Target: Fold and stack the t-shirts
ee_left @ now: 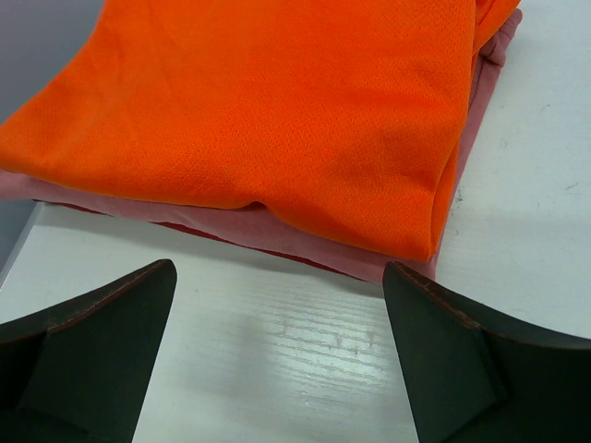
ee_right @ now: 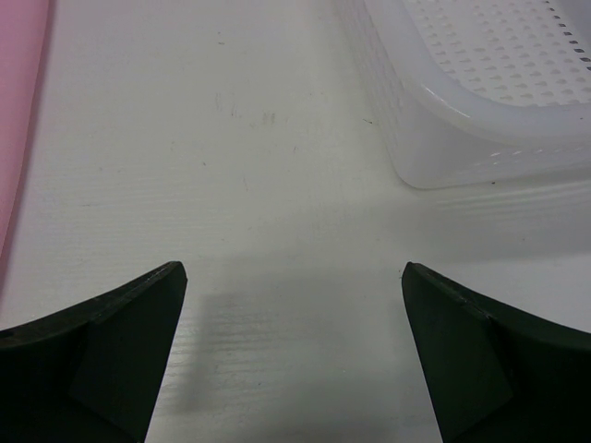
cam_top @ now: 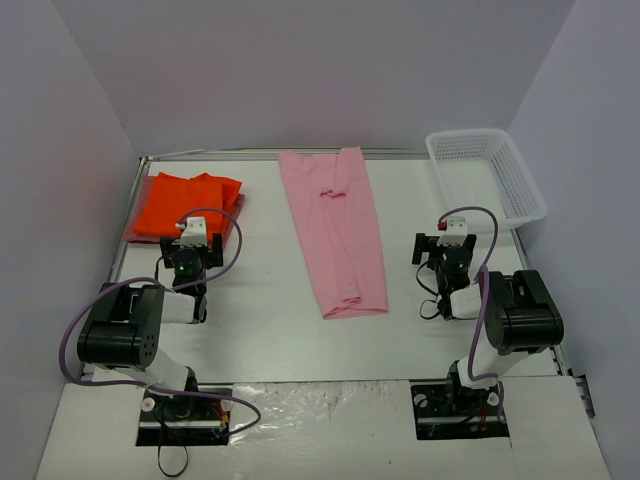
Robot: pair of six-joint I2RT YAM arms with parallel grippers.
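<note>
A pink T-shirt [cam_top: 335, 250], partly folded into a long strip, lies in the middle of the table, also at the left edge of the right wrist view [ee_right: 14, 111]. At the back left, an orange folded shirt [ee_left: 268, 101] rests on a stack with darker pink cloth [ee_left: 351, 258] beneath. My left gripper is open at the stack's front edge, nothing between its fingers. My right gripper stands open over bare table, right of the pink shirt and in front of the white basket.
The empty white perforated basket [cam_top: 435, 150] sits at the back right. Bare table [cam_top: 260, 280] shows between the stack and the pink shirt, and along the front. Walls border the table at back and sides.
</note>
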